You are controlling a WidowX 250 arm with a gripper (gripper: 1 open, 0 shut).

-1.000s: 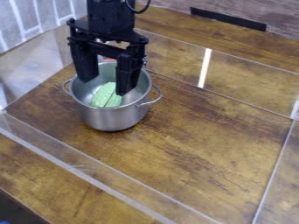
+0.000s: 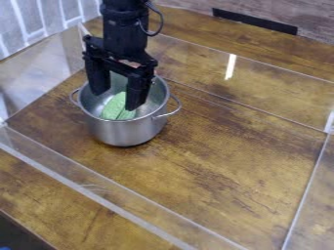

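Note:
A steel pot (image 2: 125, 130) with two wire handles stands on the wooden table at the left of the middle. Inside it lies a pale green object (image 2: 113, 106). My black gripper (image 2: 116, 90) hangs over the pot from the top, its two fingers apart and reaching down to about the rim, open. I see nothing held between them; the arm hides part of the pot's back.
The wooden table (image 2: 222, 181) is bare to the right and in front. Clear panels or edges run along the left and right sides. A white strip (image 2: 229, 66) lies at the upper right.
My gripper now sits a little lower than about a second ago. The pot looks unmoved.

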